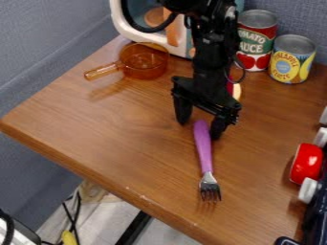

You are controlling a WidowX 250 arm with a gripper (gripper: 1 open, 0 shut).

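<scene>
The black gripper (200, 122) is open, its two fingers pointing down over the handle end of a fork with a purple handle (206, 159). The fork lies lengthwise on the wooden table (102, 144), tines toward the front. Whether the fingers touch the handle cannot be told.
An amber pan (143, 59) sits at the back left beside a white appliance. Two cans (293, 59) stand at the back right, with a yellow object partly hidden behind the arm. Red and white items (305, 165) line the right edge. The table's left part is otherwise clear.
</scene>
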